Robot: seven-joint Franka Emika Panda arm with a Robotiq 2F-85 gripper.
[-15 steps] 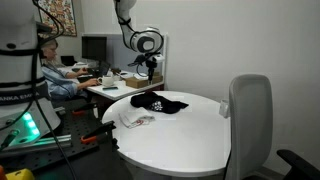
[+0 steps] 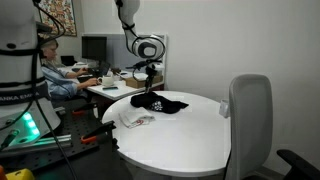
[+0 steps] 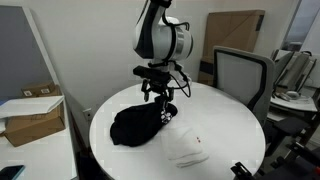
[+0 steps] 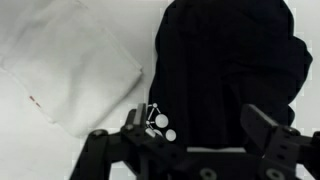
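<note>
A black cloth lies crumpled on the round white table, with a white dotted print on its near edge in the wrist view. Above it, my gripper is open, its fingers spread wide with the cloth beneath. In exterior view 2 the gripper hangs low over the black cloth; whether a fingertip touches it I cannot tell. Beside it lies a white cloth, flat and apart from the black one; exterior view 1 shows this white cloth toward the table's near left.
Much of the round table is bare. A small white object stands at its far edge near a grey chair. Cardboard boxes sit on another surface to the left in exterior view 2.
The arm has come down toward the black cloth over the last second. Both cloths look unmoved.
</note>
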